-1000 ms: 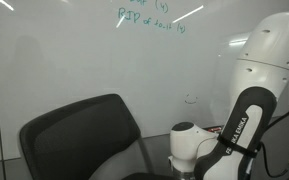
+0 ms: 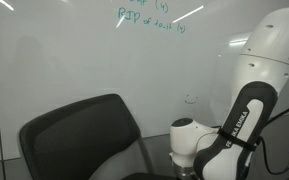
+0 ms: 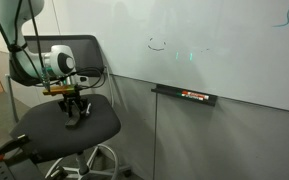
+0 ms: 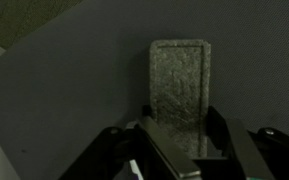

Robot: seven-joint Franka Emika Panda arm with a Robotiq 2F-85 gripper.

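A grey, felt-faced block that looks like a whiteboard eraser (image 4: 179, 80) points lengthwise away from my gripper in the wrist view. My dark fingers stand on both sides of its near part, shut on it. Beneath it spreads the dark seat of the office chair (image 3: 49, 140). From exterior view 2, the gripper (image 3: 72, 103) is low over that seat, with a dark shape at its fingers. Whether the eraser still touches the seat I cannot tell. Exterior view 1 hides the gripper below the frame.
The chair's backrest (image 2: 79, 140) rises near the arm. Behind stands a whiteboard (image 3: 214, 45) with small marks on it, and a marker tray (image 3: 184, 95) is fixed along its lower edge. Free seat surface lies around the eraser.
The arm's wrist part has shifted slightly upward in exterior view 1. The chair and whiteboard look the same.
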